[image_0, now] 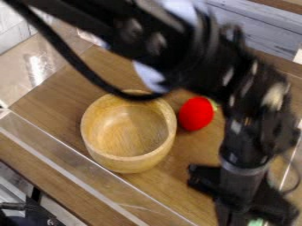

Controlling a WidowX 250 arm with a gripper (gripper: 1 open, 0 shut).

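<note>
A wooden bowl (127, 134) sits empty on the wooden table (59, 97) at centre left. Behind it to the right is a red round object (196, 113), partly hidden by the arm. My gripper (245, 215) is low at the bottom right, blurred and pointing down, with a small bit of green (259, 222) beside or below it. Its fingertips are at or past the frame's bottom edge, so what is between them cannot be seen clearly.
A clear strip or barrier (83, 172) runs diagonally along the near left edge of the table. A pale panelled wall (253, 31) stands behind. The table left of the bowl is clear.
</note>
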